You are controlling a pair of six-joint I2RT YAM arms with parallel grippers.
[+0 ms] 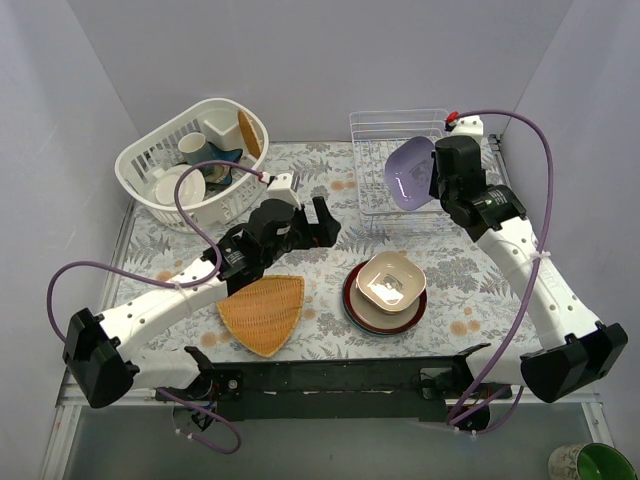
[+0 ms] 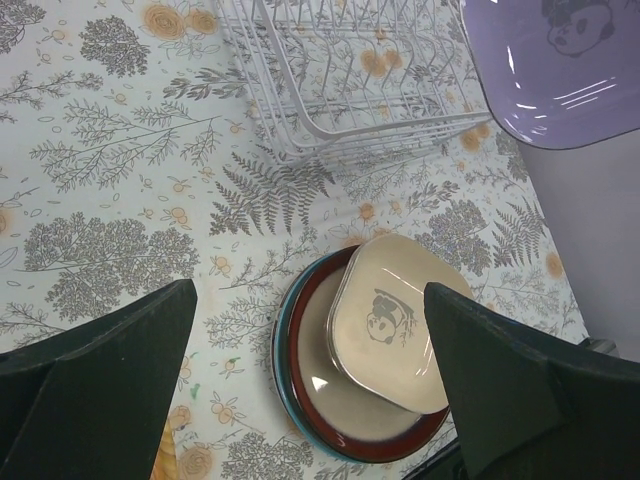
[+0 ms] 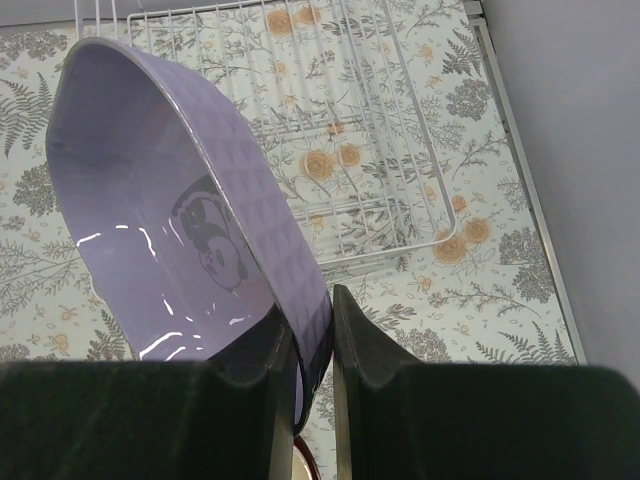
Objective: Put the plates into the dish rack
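My right gripper is shut on the rim of a purple square plate with a panda print. The plate is tilted and held above the white wire dish rack, which stands at the back right with no other plate visible in it. A cream square plate lies on a stack of round plates, the upper with a dark red rim. My left gripper stands open over the middle of the table, empty, to the upper left of that stack.
A white basket with cups, bowls and a wooden utensil sits at the back left. An orange woven mat lies at the front left. Grey walls border the table at the back and right. A green-lined container shows at the lower right corner.
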